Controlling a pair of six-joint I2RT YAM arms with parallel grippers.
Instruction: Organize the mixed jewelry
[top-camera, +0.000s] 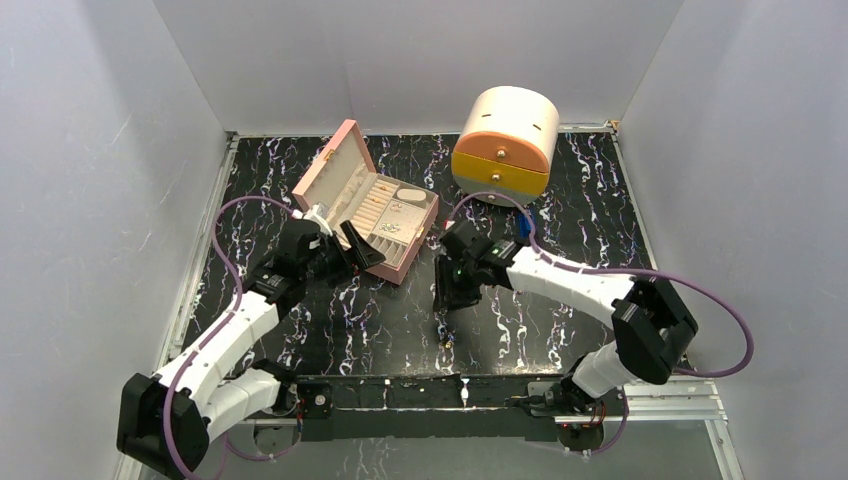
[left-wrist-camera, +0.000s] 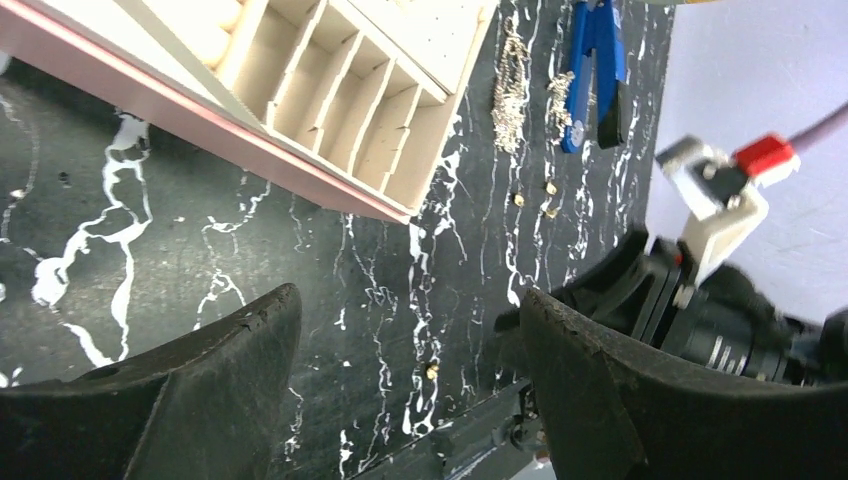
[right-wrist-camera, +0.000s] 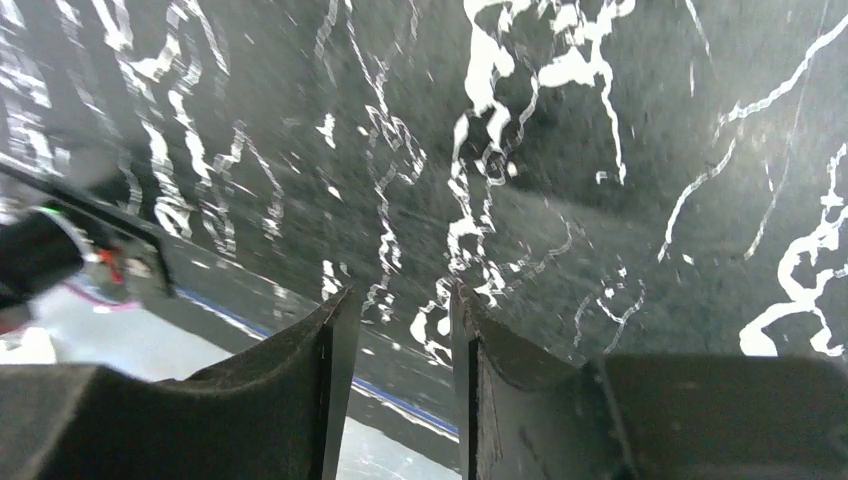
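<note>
The pink jewelry box (top-camera: 408, 262) stands with its lid raised; several small pieces lie in its cream tray. My left gripper (top-camera: 365, 246) hangs by the box's front corner. In the left wrist view its fingers (left-wrist-camera: 225, 350) are wide apart with nothing between. My right gripper (top-camera: 447, 303) points down over the front of the table. In the right wrist view its fingers (right-wrist-camera: 335, 370) stand apart, with nothing between. A small gold piece (top-camera: 447, 344) lies on the black table just in front of it. The right wrist view does not show this piece.
A rounded cabinet with a yellow drawer (top-camera: 497, 172) stands at the back right. Near it, in the left wrist view, are a blue object (left-wrist-camera: 592, 75), gold chains (left-wrist-camera: 510, 90) and several small gold pieces (left-wrist-camera: 518, 199). The table's front left is clear.
</note>
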